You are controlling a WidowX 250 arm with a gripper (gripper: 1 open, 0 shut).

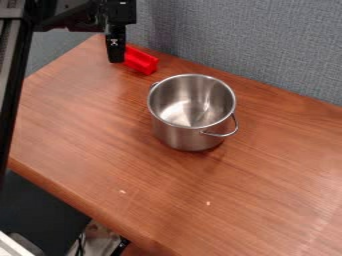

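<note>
The black gripper [115,54] hangs at the top left, its fingers beside a red object [140,61] that lies on the wooden table near the back. Whether it is open, shut or holding the red object cannot be told from this view. A steel pot [191,110] with a wire handle stands upright on the table, right of and in front of the red object.
The wooden table [241,200] is clear in front and to the right of the pot. A grey padded wall [267,45] runs along the back. The table's left edge drops to a dark area at the lower left.
</note>
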